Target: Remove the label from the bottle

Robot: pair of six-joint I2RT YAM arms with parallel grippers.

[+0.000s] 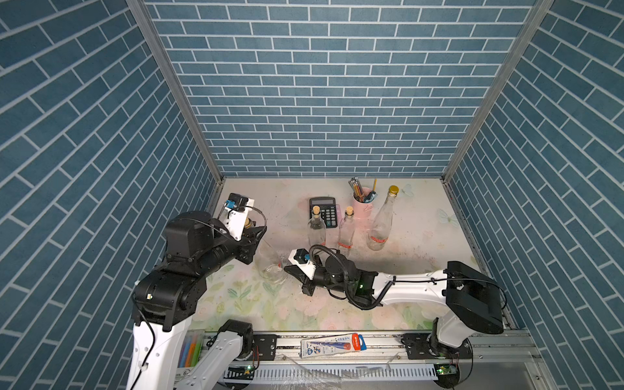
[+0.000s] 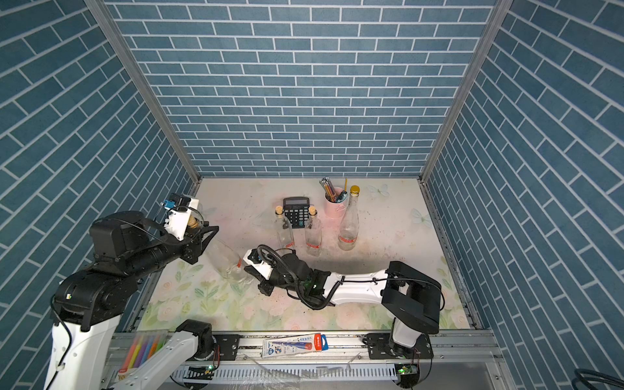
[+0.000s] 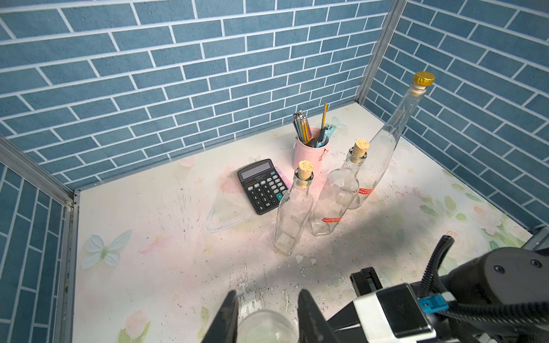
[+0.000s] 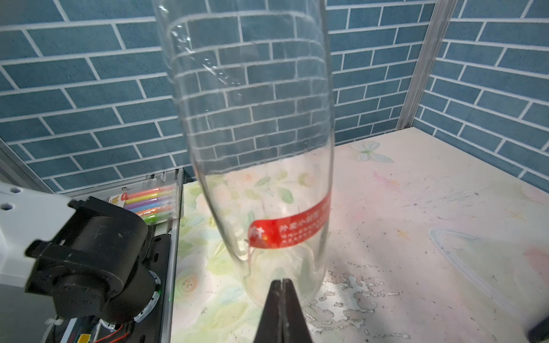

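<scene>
My left gripper is shut on a clear glass bottle [image 4: 251,125], which hangs tilted with its base toward the right arm. Around the bottle's lower part runs a red label [image 4: 291,225] with white print; its left end is near the front side, the rest curves off to the right. My right gripper is shut, its fingertips together and nothing between them. In the right wrist view the tips overlap the bottle's base, below the label and apart from it. Whether they touch the glass I cannot tell.
Two corked bottles [image 3: 294,214] and a taller gold-capped bottle [image 3: 386,143] stand right of centre. Behind them are a calculator [image 3: 263,185] and a pink pencil cup [image 3: 310,153]. The left back of the table is clear. A packaged pen [image 1: 328,345] lies along the front rail.
</scene>
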